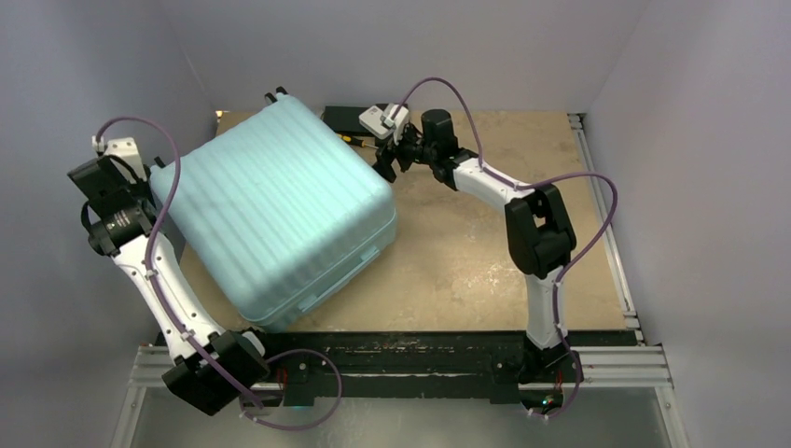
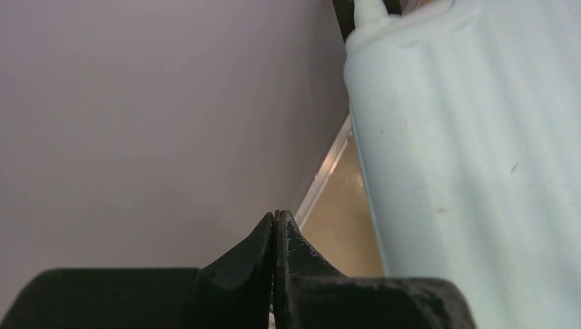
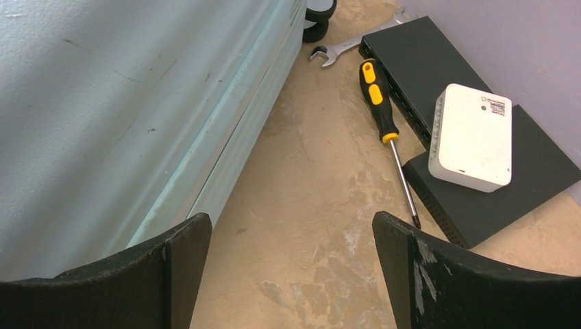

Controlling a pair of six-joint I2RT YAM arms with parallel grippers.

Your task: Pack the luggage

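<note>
A closed light-blue suitcase (image 1: 270, 205) lies askew across the left half of the floor, its ribbed side filling the right of the left wrist view (image 2: 466, 151). My left gripper is shut, with nothing seen between its fingers, just off the suitcase's left side. My right gripper stands open by the suitcase's right side, above bare floor. Beyond it lie a yellow-black screwdriver (image 3: 375, 96), a wrench (image 3: 349, 42), black flat boxes (image 3: 521, 185) and a white box (image 3: 470, 133) on them.
Grey walls (image 1: 690, 233) close in on the sides and back, the left one close to my left gripper. The wooden floor (image 1: 485, 280) right of the suitcase is otherwise bare. Dark wheels show at the suitcase's far edge.
</note>
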